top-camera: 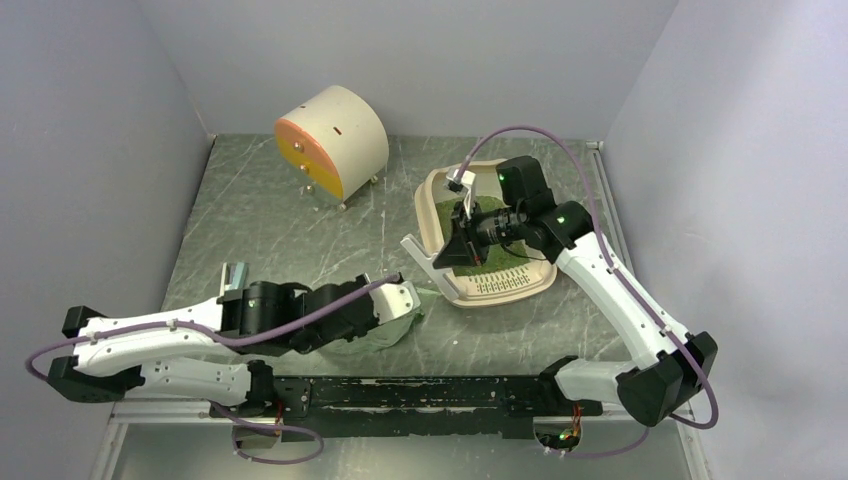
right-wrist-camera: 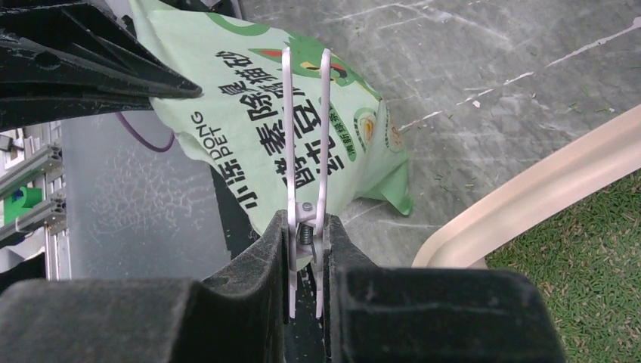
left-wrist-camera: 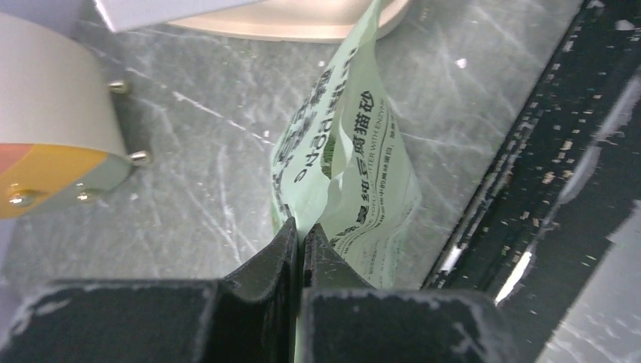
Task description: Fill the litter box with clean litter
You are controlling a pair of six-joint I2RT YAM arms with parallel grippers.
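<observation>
The pale green litter bag, printed with black text, stands crumpled at the front middle. My left gripper is shut on the top edge of the bag. My right gripper is shut on a pale spring clip for sealing bags, held near the bag beside the litter box. The pale beige litter box lies at the right, with green pellets inside; the right arm partly covers it in the top view.
A white-and-orange drum on short feet stands at the back left. A small stapler-like object is mostly hidden by the left arm. The middle of the marble table is clear.
</observation>
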